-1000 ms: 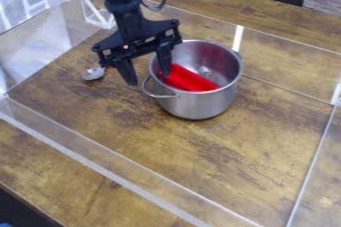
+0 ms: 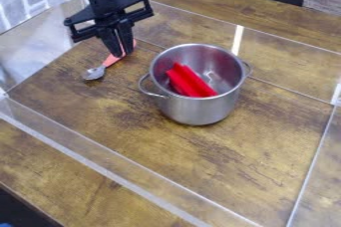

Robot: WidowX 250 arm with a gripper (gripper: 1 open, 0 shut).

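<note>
My black gripper hangs at the upper left, above a red-handled metal utensil lying on the wooden table; whether its fingers touch the handle cannot be told. To the right stands a steel pot with a red object lying inside it.
Bare wooden table fills the front and right. A clear rim or sheet edge runs along the left side. The back right is clear.
My gripper has moved up and left, away from the pot to over the utensil. The red object stays in the pot.
</note>
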